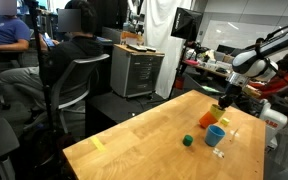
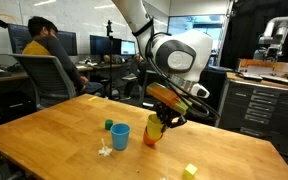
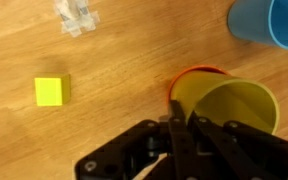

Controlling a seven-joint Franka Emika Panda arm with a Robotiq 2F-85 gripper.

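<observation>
My gripper is shut on the wall of a yellow cup (image 3: pixel 239 98), whose open mouth faces right in the wrist view. Under it lies the orange cup (image 3: pixel 198 70), mostly covered, with an arc of its rim showing. In exterior view 2 the yellow cup (image 2: pixel 155 128) hangs below the gripper, its lower end overlapping the orange cup (image 2: pixel 150 140). Whether it reaches inside the orange cup cannot be told. Exterior view 1 shows the orange cup (image 1: pixel 206 120) beneath the gripper, partly hidden.
Close by stands a blue cup (image 2: pixel 122 134), with a small green object (image 2: pixel 108 124) behind it. A yellow block (image 3: pixel 52 91) and a whitish translucent piece (image 3: pixel 76 15) lie on the table. The table's far left half in exterior view 1 is mostly clear.
</observation>
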